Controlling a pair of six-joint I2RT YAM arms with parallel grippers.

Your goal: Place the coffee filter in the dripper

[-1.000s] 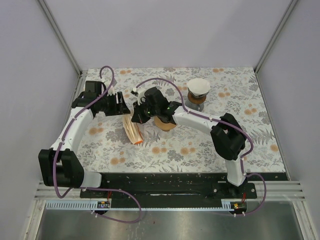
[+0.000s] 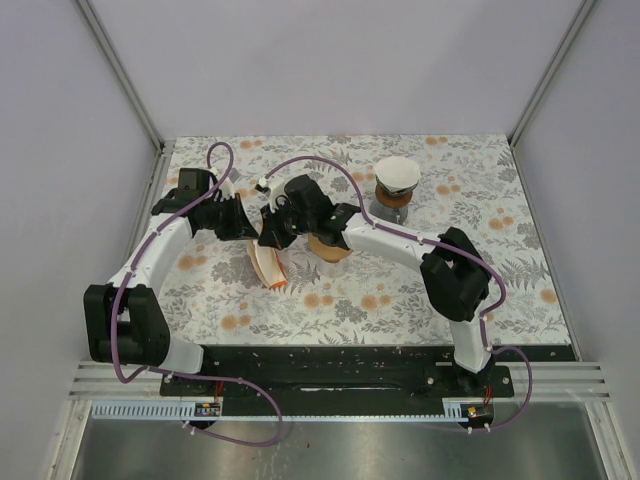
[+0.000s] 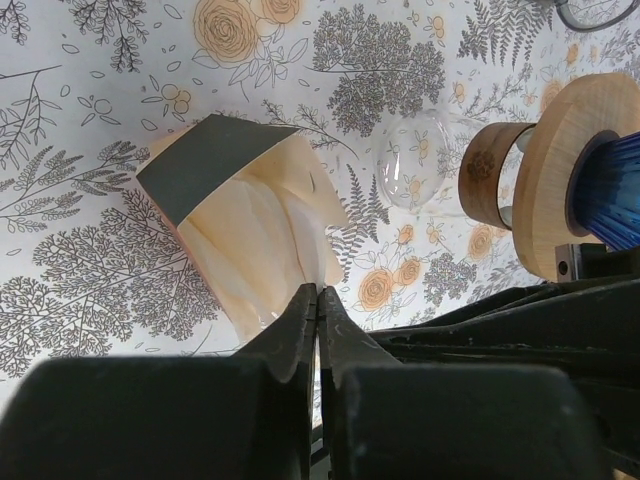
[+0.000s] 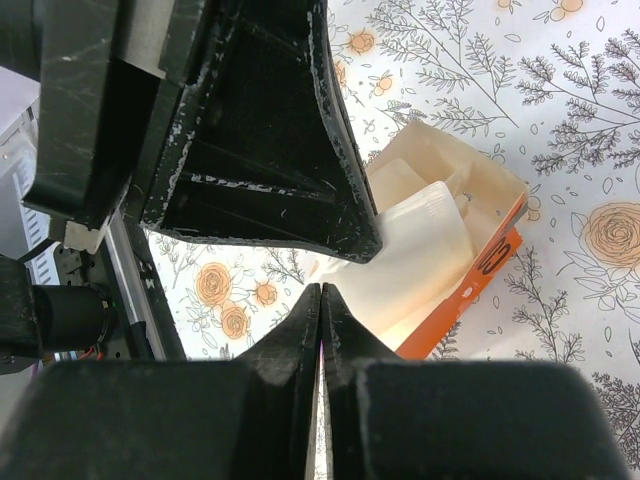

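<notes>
The orange-edged filter pack (image 2: 271, 266) lies open on the patterned table, pale paper filters (image 3: 250, 230) inside it. My left gripper is shut at the pack's opening, its tips at the edge of a white filter. My right gripper is also shut, just beside it over the pack; whether paper is between either pair of tips is hard to tell. A wooden dripper stand (image 3: 560, 160) stands to the pack's right, partly hidden by the right arm in the top view.
A glass carafe (image 2: 390, 208) with a wooden collar and a white top (image 2: 398, 171) stands at the back right. The table's right side and front are otherwise clear.
My left gripper has come down and inward to the filters beside my right gripper, which has shifted slightly toward the left. The pack is nearly where it was.
</notes>
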